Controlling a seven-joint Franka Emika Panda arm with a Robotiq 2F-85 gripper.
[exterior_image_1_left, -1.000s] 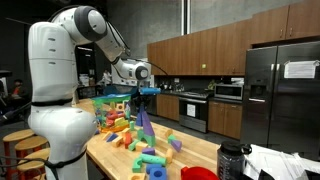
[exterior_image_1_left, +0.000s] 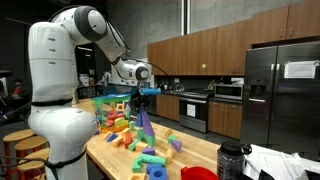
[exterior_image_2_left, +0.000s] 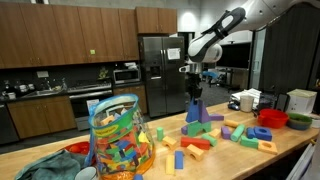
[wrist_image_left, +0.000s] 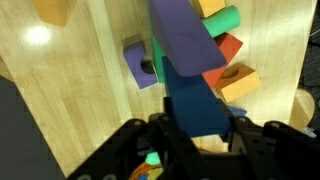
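In the wrist view my gripper is shut on a blue block (wrist_image_left: 196, 104), with dark fingers on both sides of it. A purple block (wrist_image_left: 187, 38) runs on from the blue one's far end, and whether they touch cannot be told. Exterior view 2 has the gripper (exterior_image_2_left: 193, 99) pointing down over the blue block (exterior_image_2_left: 193, 114), among other blocks on the table. From exterior view 1, the gripper (exterior_image_1_left: 144, 96) stands above a tall purple shape (exterior_image_1_left: 148, 126).
Around it lie loose blocks: a small purple block (wrist_image_left: 139, 65), a green cylinder (wrist_image_left: 222, 20) and an orange block (wrist_image_left: 239, 81). A clear container of colourful blocks (exterior_image_2_left: 122, 145) stands on the left in exterior view 2. A black canister (exterior_image_1_left: 231, 160) and a red bowl (exterior_image_1_left: 198, 173) are nearer the front.
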